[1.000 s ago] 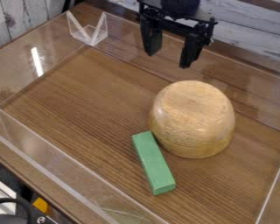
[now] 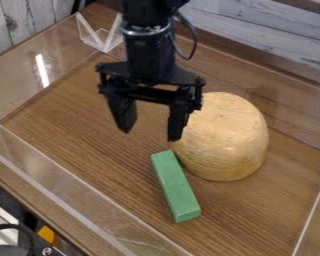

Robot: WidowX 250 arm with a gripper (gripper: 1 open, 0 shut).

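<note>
My black gripper (image 2: pixel 147 120) hangs open over the middle of the wooden surface, its two dark fingers spread wide with nothing seen between them. It is left of a round, tan, dome-shaped object (image 2: pixel 230 140) and above a green rectangular block (image 2: pixel 176 186), which lies lengthwise toward the front. The right finger reaches near or over the left part of the tan object; whether it touches cannot be told.
The wooden surface (image 2: pixel 69 140) is mostly clear at left and right. Clear panels edge it at the left and front. A black cable lies at the lower left corner, outside the surface.
My gripper has come from the back of the surface toward the front and left, now nearer the green block. The tan object and green block have not moved.
</note>
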